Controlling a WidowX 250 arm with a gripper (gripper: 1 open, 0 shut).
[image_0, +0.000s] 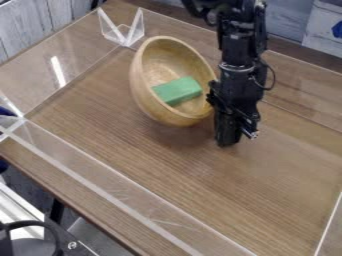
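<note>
A wooden bowl (154, 60) is tilted up on its side against the left of my black arm, with a green block (178, 91) inside it. My gripper (227, 135) hangs low at the bowl's right edge; its fingertips are dark and small, and they look closed, with nothing clear between them.
A clear V-shaped stand (122, 28) stands at the back left. The wooden table (187, 200) is clear in front and to the right. A dark curved object (27, 232) is at the bottom left corner, and a pale panel runs along the back right edge.
</note>
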